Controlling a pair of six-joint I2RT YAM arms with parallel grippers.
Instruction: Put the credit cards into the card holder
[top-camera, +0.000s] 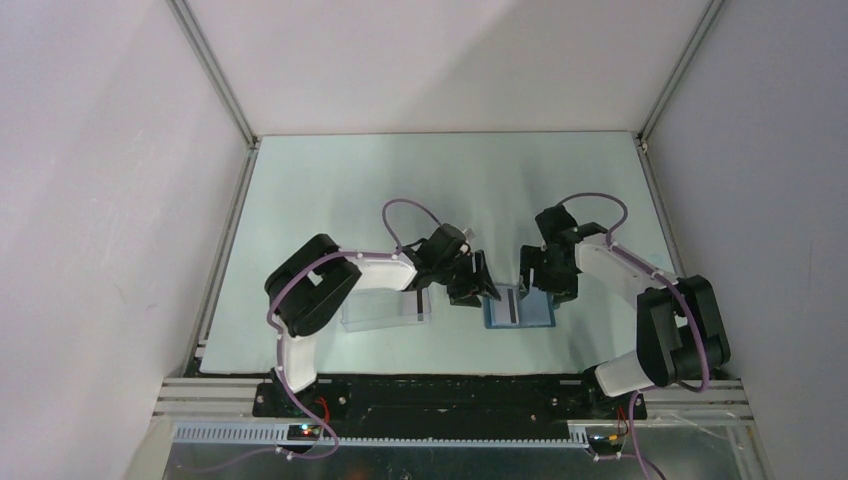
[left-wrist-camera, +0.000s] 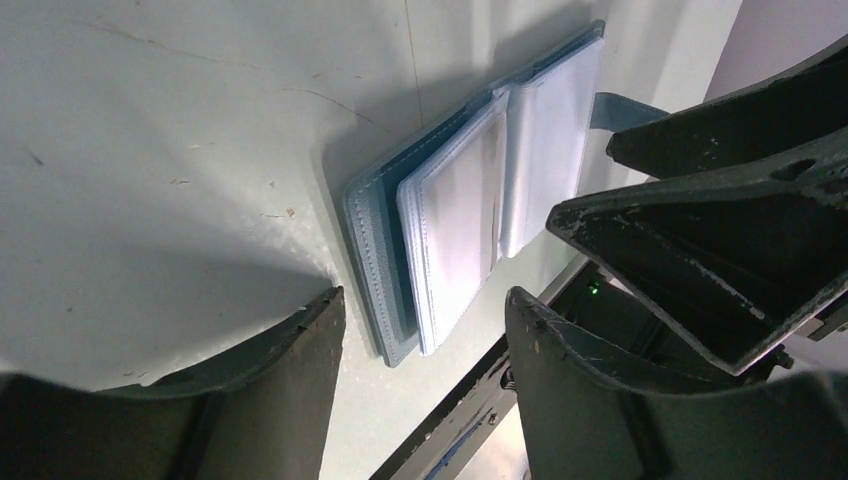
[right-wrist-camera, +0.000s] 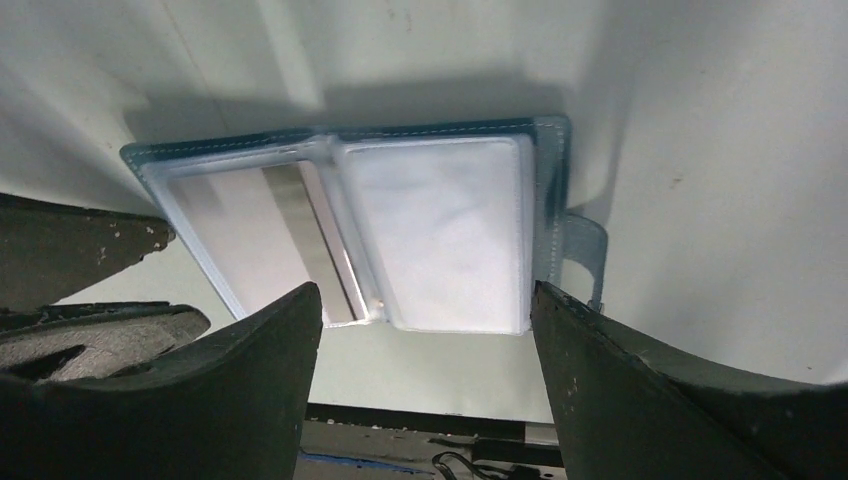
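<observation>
The blue card holder (top-camera: 543, 312) lies spread on the table, right of centre. One white card (right-wrist-camera: 240, 238) with a dark stripe sits under the clear sleeve of its left half; the right half's sleeve (right-wrist-camera: 440, 230) shows plain white. My left gripper is open at the holder's left end, its fingers (left-wrist-camera: 310, 350) apart with the corner showing between them. Above the right half, my right gripper stands open, nothing gripped. Another striped white card (top-camera: 412, 304) is in the clear tray to the left.
The clear tray (top-camera: 375, 325) stands on the table under the left arm. Both grippers are close together over the holder. The back of the table (top-camera: 400, 160) is clear.
</observation>
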